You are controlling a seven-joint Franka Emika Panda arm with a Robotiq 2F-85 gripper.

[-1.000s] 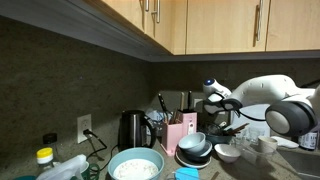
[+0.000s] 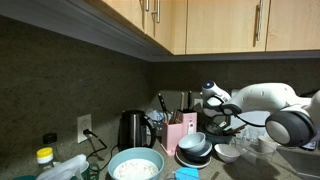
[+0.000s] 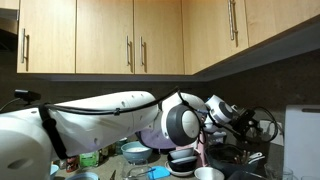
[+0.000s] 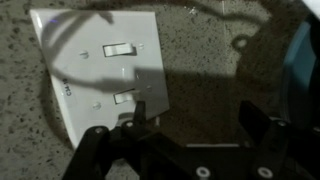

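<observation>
A white switch plate [image 4: 105, 70] with two toggles, an upper switch [image 4: 119, 50] and a lower switch [image 4: 126, 97], fills the left of the wrist view, on a dark speckled wall. My gripper is at the bottom of that view, its two dark fingers spread with bare wall showing between them. The left finger overlaps the plate's lower edge; whether it touches a switch cannot be told. In exterior view 1 the gripper [image 2: 211, 104] is by the back wall, above the dishes. The switch plate is hard to make out there.
Below the arm are stacked bowls [image 2: 194, 143], a pink knife block [image 2: 178, 132] and a white bowl [image 2: 227, 153]. A black kettle [image 2: 132, 130] and a blue-rimmed bowl [image 2: 136, 164] stand further left. Wooden cabinets [image 2: 220, 28] hang overhead.
The arm's wrist and gripper have shifted slightly at the back wall, the wrist a little lower than a second ago. The dishes and kettle stay in place.
</observation>
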